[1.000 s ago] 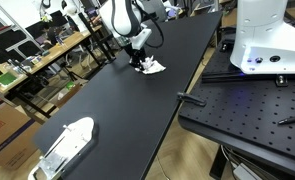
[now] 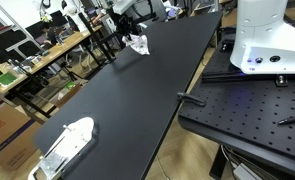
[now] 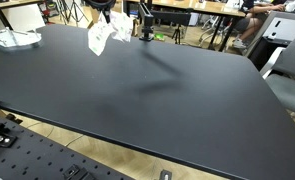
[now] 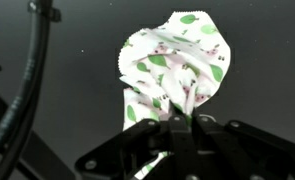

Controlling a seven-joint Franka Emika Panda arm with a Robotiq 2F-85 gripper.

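Observation:
A white cloth (image 4: 177, 62) with green leaves and small pink prints has pinked zigzag edges. My gripper is shut on a gathered part of it, as the wrist view shows. In exterior view 2 the cloth (image 3: 109, 32) hangs above the black table, its lower corners spread. Exterior view 1 has the cloth (image 2: 138, 44) near the table's far end, below the gripper (image 2: 130, 30), which looks small and dark there. Part of the cloth is hidden under the gripper in the wrist view.
A white tray-like object (image 2: 69, 147) lies at the table's near left end, with the same tray (image 3: 13, 39) at the far left in exterior view 2. Most of the black tabletop (image 3: 167, 95) is bare. A cardboard box (image 2: 9, 130) stands beyond the table edge.
The cloth lay on the tabletop under my gripper about a second ago. Now the gripper and cloth are higher, and the cloth hangs down from it.

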